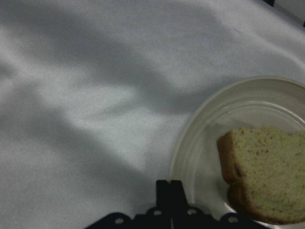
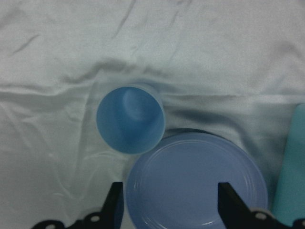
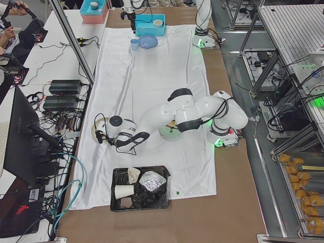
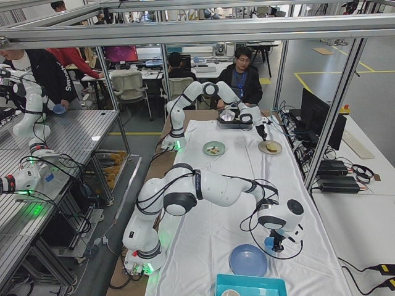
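Observation:
My left gripper is shut on the left rim of a beige plate (image 4: 264, 150) holding a bread slice (image 1: 262, 171). My right gripper stands open above a blue plate (image 2: 190, 176) and a light blue cup (image 2: 128, 119) that sits upright just beside that plate. A turquoise bin (image 3: 143, 30) with a white cup (image 3: 158, 23) inside is next to the blue plate.
A green plate (image 4: 215, 148) with small pieces lies mid-cloth, partly under the left arm. A black tray (image 3: 139, 202) with packages and a white cup stands at the left arm's end. The middle cloth (image 3: 147, 66) is otherwise clear.

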